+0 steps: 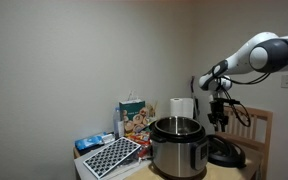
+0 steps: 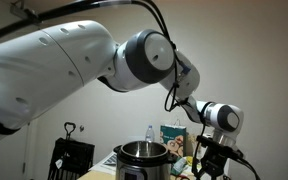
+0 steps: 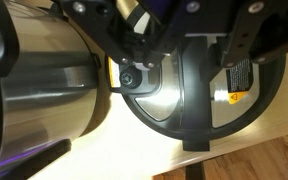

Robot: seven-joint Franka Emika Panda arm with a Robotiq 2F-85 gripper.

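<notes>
A round pressure-cooker lid (image 1: 224, 152) lies on the right end of the table, beside the cooker. In the wrist view its steel top has a dark handle bar (image 3: 196, 103) across the middle. My gripper is above the lid, fingers apart on either side of the bar's line. No lifted object shows between them. In the first exterior view the gripper (image 1: 221, 126) hangs over the lid. The steel cooker pot (image 1: 179, 152) stands uncovered to its left.
A black-and-white checkered board (image 1: 109, 157), a blue box (image 1: 90, 143) and a printed bag (image 1: 133, 114) stand left of the cooker. A paper towel roll (image 1: 181, 108) is behind it. A wooden chair (image 1: 254, 122) stands behind the lid, close to the arm.
</notes>
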